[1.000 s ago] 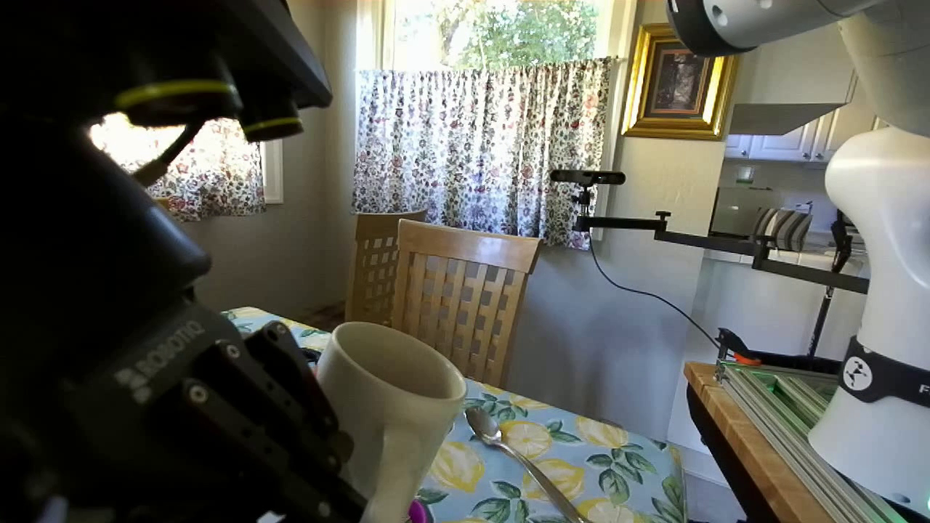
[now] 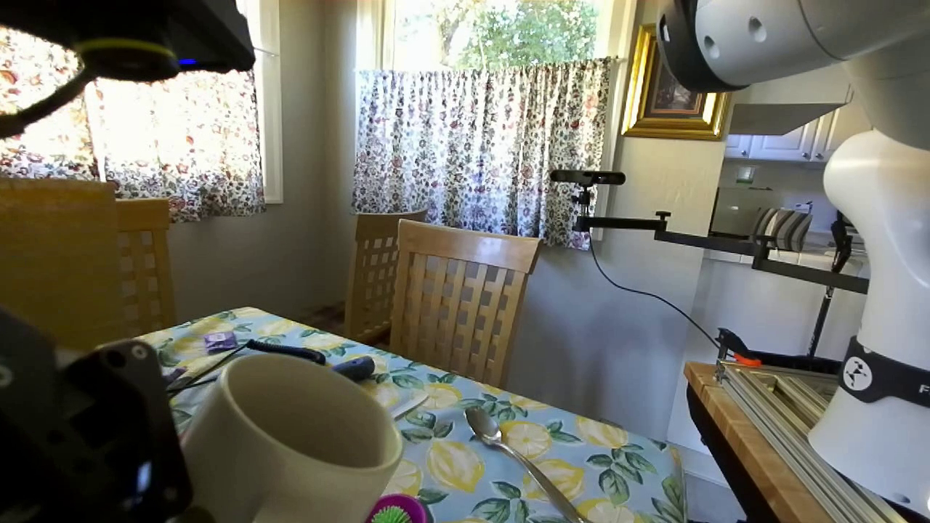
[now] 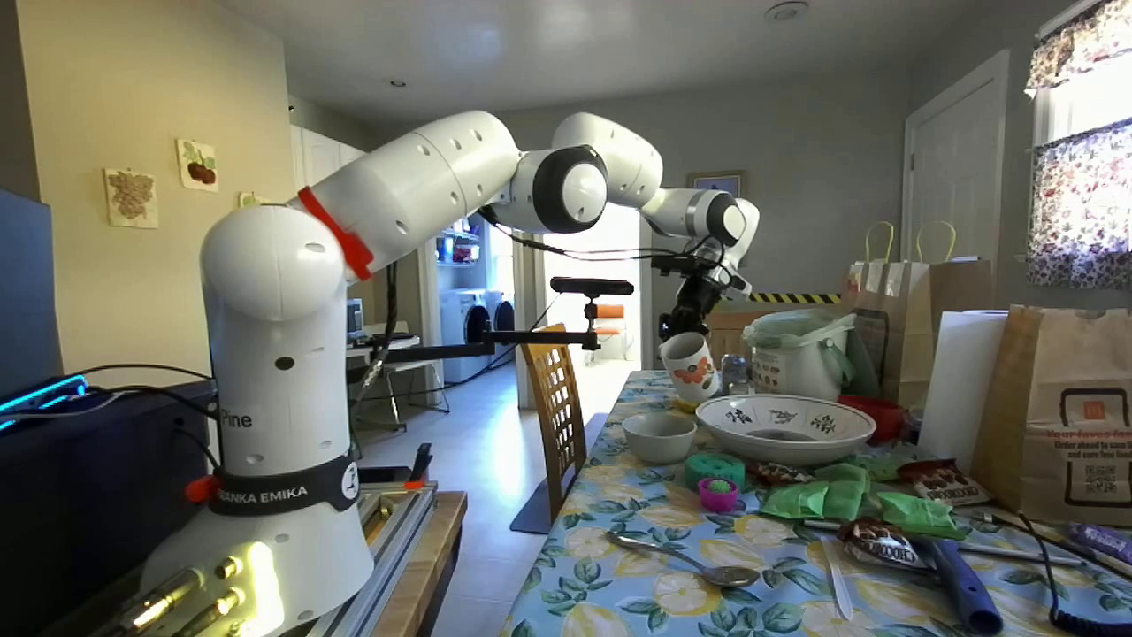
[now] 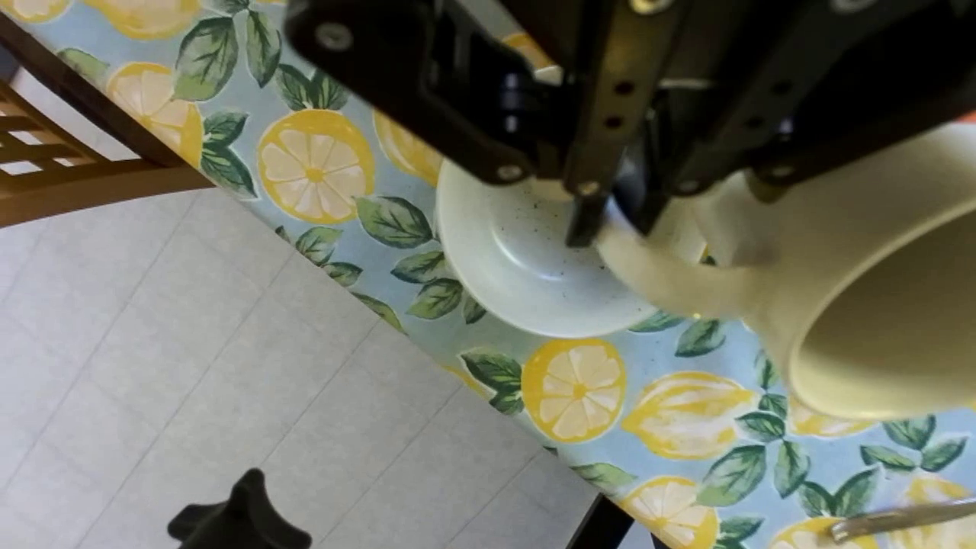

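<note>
A cream mug (image 4: 883, 302) hangs tilted above the table, and my gripper is shut on its handle. The mug's mouth faces the right of the wrist view. In exterior view 2 the mug (image 3: 691, 368) shows orange flower decoration and sits below the gripper (image 3: 684, 324), behind the white bowl. Exterior view 1 has the mug (image 2: 292, 436) large in the foreground, its handle and the fingertips mostly out of sight. Directly beneath my fingers in the wrist view lies a white bowl (image 4: 512, 274) with dark specks inside.
A wide patterned dish (image 3: 785, 430) stands beside the small bowl (image 3: 658, 437). Nearby are a pink cup (image 3: 718, 495), a spoon (image 3: 690, 563), several wrappers and a white bin (image 3: 796, 356). The table's edge and a chair (image 3: 557, 414) border the floor.
The mug remains in my grip; spoon and chairs stay put.
</note>
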